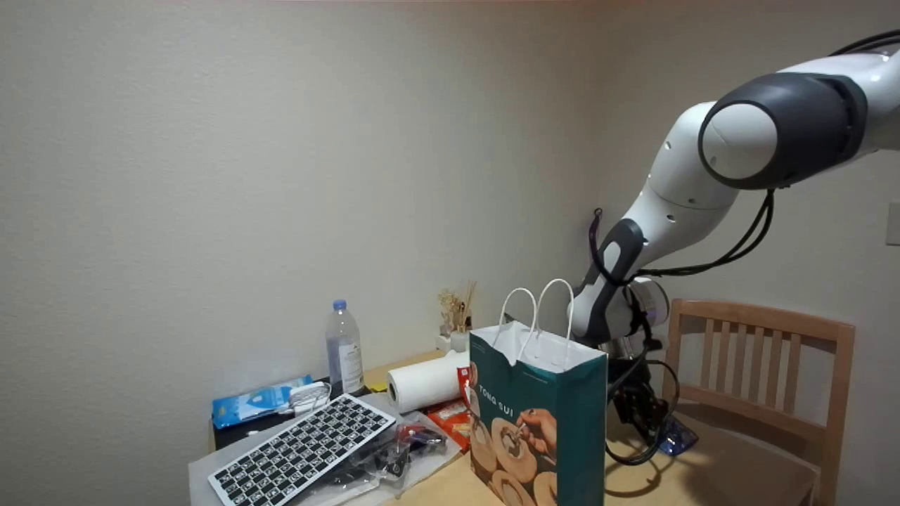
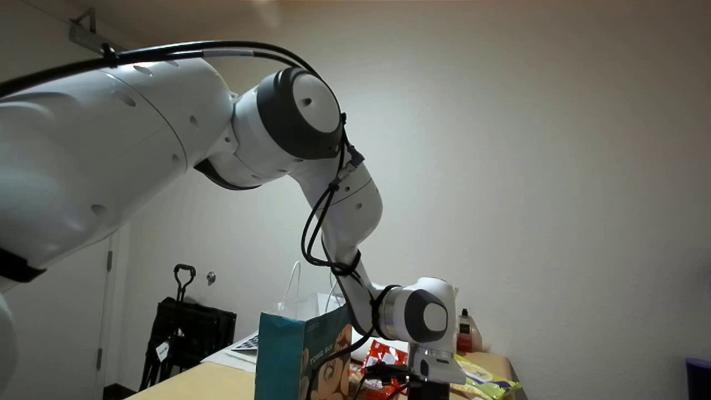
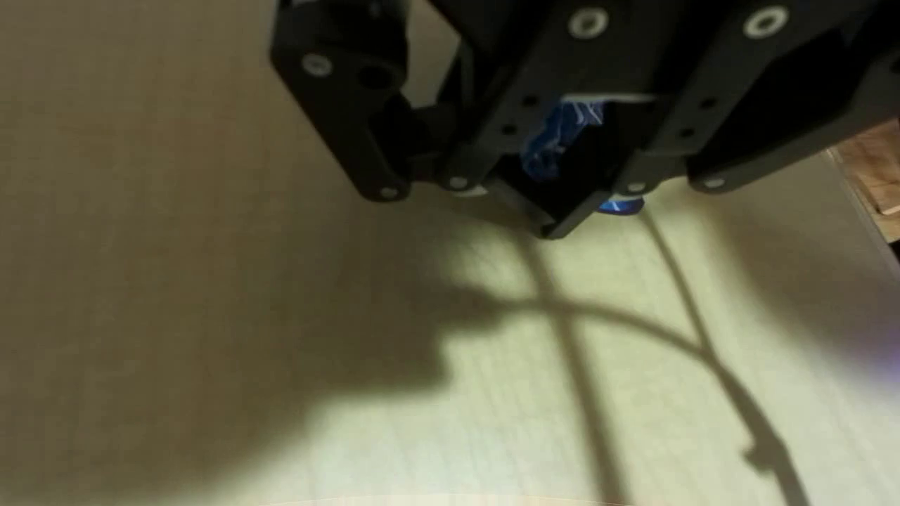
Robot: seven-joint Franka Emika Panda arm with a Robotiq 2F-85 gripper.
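A small blue packet (image 1: 677,436) shows beside my gripper (image 1: 647,429), just over the table to the right of the green paper bag (image 1: 580,438). In the wrist view the gripper has its fingertips together, and shiny blue wrapping (image 3: 557,139) lies between and behind the fingers, with another bit of blue below them. My gripper is shut on this packet, though most of it is hidden by the black linkage. Shadows of the gripper and cables fall on the table. In exterior view 2 the bottom edge of the picture cuts off the gripper.
The bag stands upright, its white handles up. Left of it are a black-and-white patterned board (image 1: 304,455), a water bottle (image 1: 344,353), a paper roll (image 1: 426,384) and red packets (image 1: 451,419). A wooden chair (image 1: 759,371) stands behind the table. A yellow packet (image 2: 486,379) lies at the far right.
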